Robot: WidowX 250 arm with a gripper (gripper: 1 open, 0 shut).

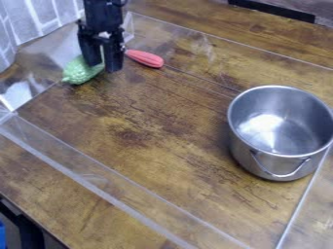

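Observation:
My black gripper [100,58] hangs low at the upper left, over the right part of a green vegetable-like object [80,73]. Its fingertips are close to that object; whether they touch it or are open or shut is unclear. A pink elongated object [146,58] lies just to the right of the gripper. A steel pot [278,133] stands empty on the right side of the wooden surface [156,146].
Clear plastic walls [117,195] border the work area, with crumpled pale material at the upper left. The middle and front of the wooden surface are clear.

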